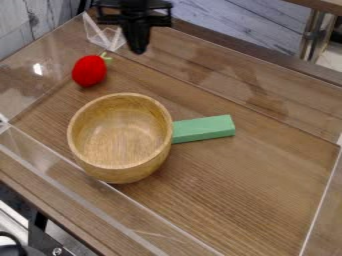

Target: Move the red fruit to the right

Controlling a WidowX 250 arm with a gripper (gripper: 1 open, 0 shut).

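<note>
The red fruit (90, 70), round with a bit of green at its upper right, rests on the wooden table at the upper left, just beyond the bowl. My dark gripper (131, 36) is at the top of the view, behind the fruit and to its right, clear of it. It is blurred and partly cut off by the top edge, so the spread of its fingers is unclear. The fruit is not in its grasp.
A round wooden bowl (120, 165), empty, stands at the lower left centre. Against its right side lies a green block (203, 128). The table's right half is bare, and a raised wooden edge (301, 18) runs along the upper right.
</note>
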